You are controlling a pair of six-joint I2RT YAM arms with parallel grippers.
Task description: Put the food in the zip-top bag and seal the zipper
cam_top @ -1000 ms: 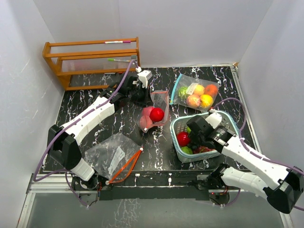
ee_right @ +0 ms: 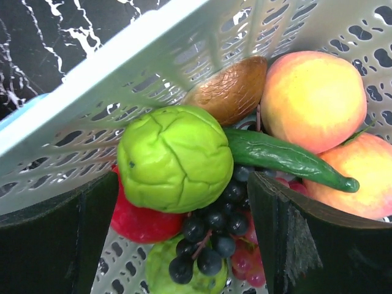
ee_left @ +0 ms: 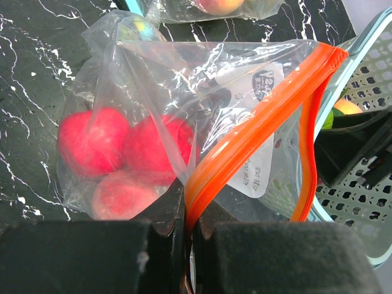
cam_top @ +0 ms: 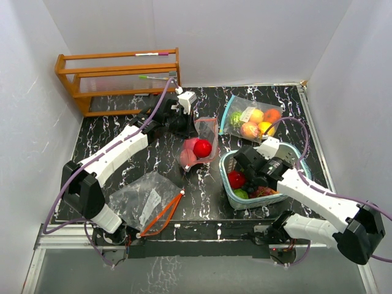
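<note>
My left gripper [cam_top: 188, 130] is shut on the orange zipper edge [ee_left: 257, 131] of an upright bag [cam_top: 205, 131] holding red and pink fruit [ee_left: 92, 139]. My right gripper is open inside the plastic basket [cam_top: 228, 196], its fingers around a green lettuce-like item [ee_right: 174, 158], with grapes [ee_right: 208, 245], a cucumber [ee_right: 288, 156], peaches [ee_right: 312, 98], a brown item [ee_right: 233, 86] and red and green produce beneath or beside it.
A filled zip bag [cam_top: 251, 119] lies at the back right. An empty orange-zipped bag [cam_top: 138, 202] lies at the front left. A wooden rack [cam_top: 86, 92] stands at the back left.
The right arm has shifted up and left in the top view, its gripper now over the green item in the basket. The left arm is unchanged.
</note>
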